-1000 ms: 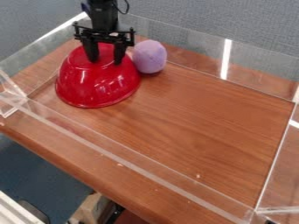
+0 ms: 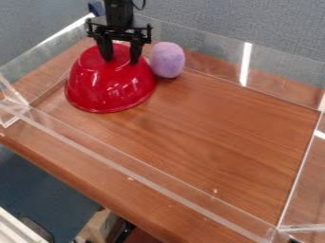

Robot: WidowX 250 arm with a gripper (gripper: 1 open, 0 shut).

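Note:
A shiny red bowl (image 2: pixel 106 87) lies upside down at the back left of the wooden surface. My black gripper (image 2: pixel 120 49) reaches down from above onto the top of the bowl, its fingers at or in front of it; whether they are open or shut is unclear. A light purple ball-like object (image 2: pixel 168 60) sits just right of the bowl, close to or touching it.
Clear plastic walls (image 2: pixel 245 65) border the wooden surface (image 2: pixel 216 142). The middle, front and right of the surface are empty. A dark floor shows beyond the front left edge.
The gripper, red bowl and purple object have shifted slightly to the right over the last second.

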